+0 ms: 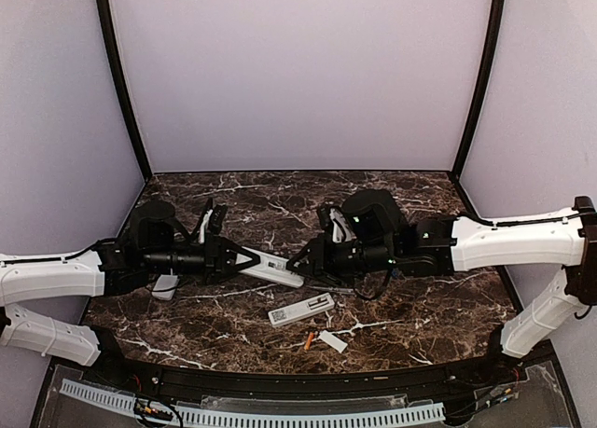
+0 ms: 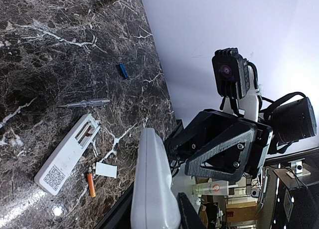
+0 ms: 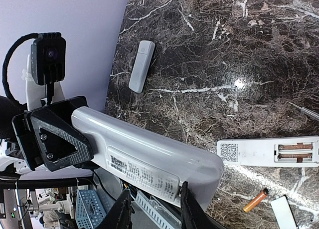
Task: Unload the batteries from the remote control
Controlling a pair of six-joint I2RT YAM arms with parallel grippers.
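Note:
A white remote control (image 3: pixel 149 144) is held above the table, its left end clasped by my left gripper (image 1: pixel 244 260), which is shut on it. Its long recess (image 3: pixel 142 173), with a printed label inside, faces my right gripper. That gripper stands part open at the remote's right end, one fingertip (image 3: pixel 184 191) at the recess's end edge. No battery shows clearly in the recess or between the right fingers. An orange battery (image 3: pixel 255 200) lies on the table, and a blue battery (image 2: pixel 122 71) lies farther off.
Below the held remote lies another white remote (image 1: pixel 300 310) with its compartment open. Around it are a small white cover (image 2: pixel 105 169) and a screwdriver (image 2: pixel 85 103). A further white remote (image 3: pixel 142 67) rests at the left. The back of the marbled table (image 1: pixel 308 190) is clear.

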